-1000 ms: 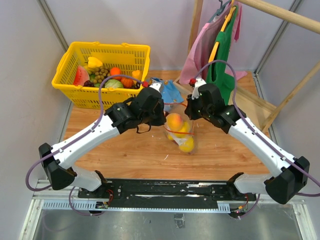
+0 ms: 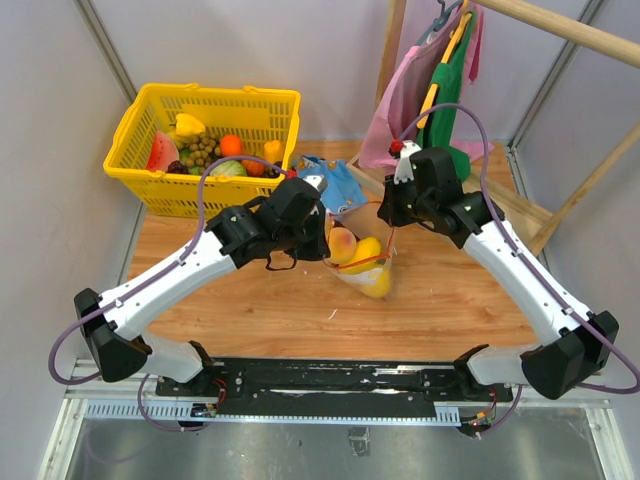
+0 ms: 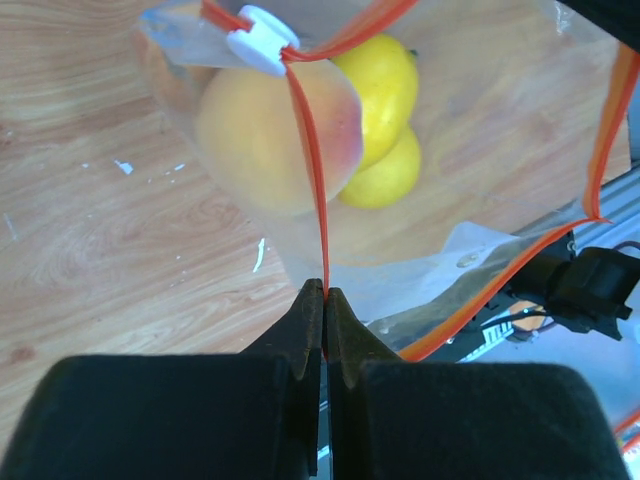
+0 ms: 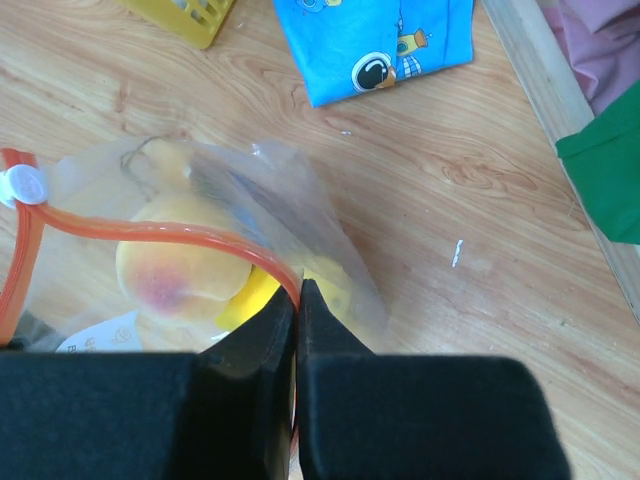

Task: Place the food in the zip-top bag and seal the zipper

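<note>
The clear zip bag (image 2: 352, 278) with orange zipper edges hangs between my two grippers, its mouth spread apart. Inside it rest a peach (image 3: 280, 135) and yellow fruit (image 3: 383, 120). My left gripper is shut on the thin orange zipper edge at one side of the mouth. On the opposite side, my right gripper is also shut, with the orange edge (image 4: 170, 232) running in between its fingers. A white slider (image 3: 262, 40) sits on the zipper near the left gripper's side. Both fingertips are hidden in the top view.
A yellow basket (image 2: 150, 186) of assorted produce stands at the back left. Blue folded cloth (image 4: 370, 45) lies behind the bag. Pink and green garments (image 2: 445, 125) hang on a wooden rack at the back right. The front table is clear.
My right gripper has moved outward to the right and slightly up, widening the bag's mouth. The bag and its fruit have swayed and shifted. My left arm has barely moved.
</note>
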